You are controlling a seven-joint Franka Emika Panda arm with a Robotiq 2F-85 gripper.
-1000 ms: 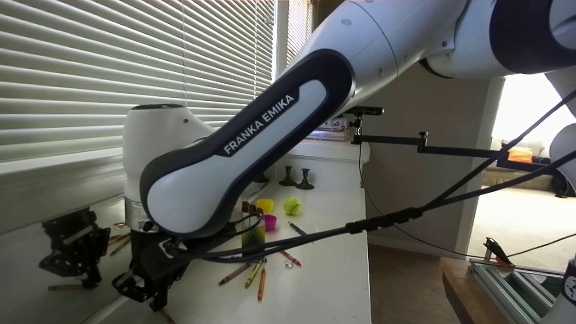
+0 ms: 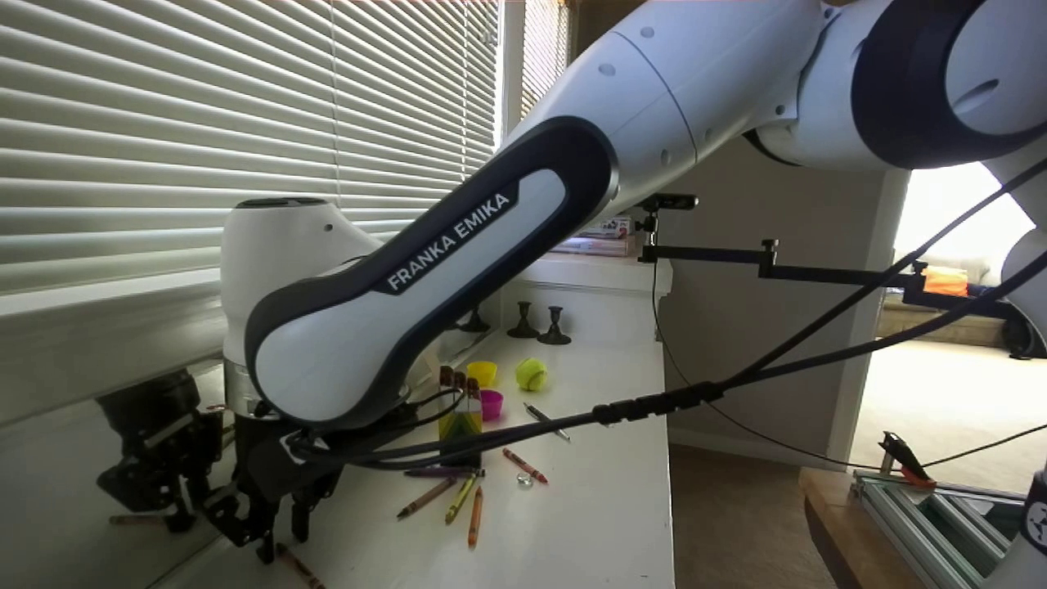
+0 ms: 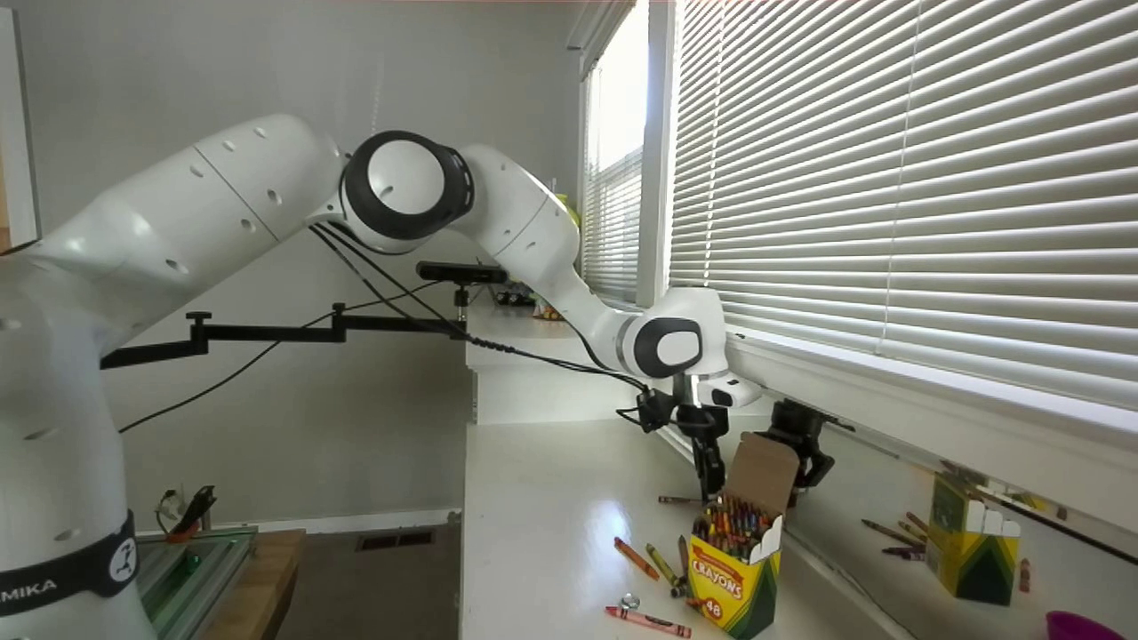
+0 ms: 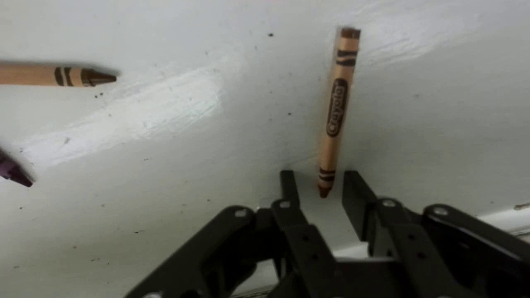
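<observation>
A brown-tipped crayon (image 4: pixel 338 106) lies on the white surface in the wrist view, its pointed end between the two fingertips of my gripper. Bare surface shows on both sides of that tip, so the fingers (image 4: pixel 287 188) stand apart and do not touch it. In exterior view 1 my gripper (image 2: pixel 282 548) is low at the window side, beside the same crayon (image 2: pixel 299 566). The yellow and green crayon box (image 3: pixel 736 576) stands open in exterior view 2, full of crayons, nearer that camera than my gripper (image 3: pixel 709 492).
Several loose crayons lie near the box, including an orange one (image 2: pixel 476 517) and a red one (image 2: pixel 525 465). A tennis ball (image 2: pixel 531 374), a yellow cup (image 2: pixel 482 373), a magenta cup (image 2: pixel 491 403) and candlesticks (image 2: pixel 554 328) stand farther off. A reflective panel borders the window side.
One second ago the fingers looked close together at the crayon; now they are spread apart. The arm has shifted slightly, and the crayon lies on the surface beside the gripper.
</observation>
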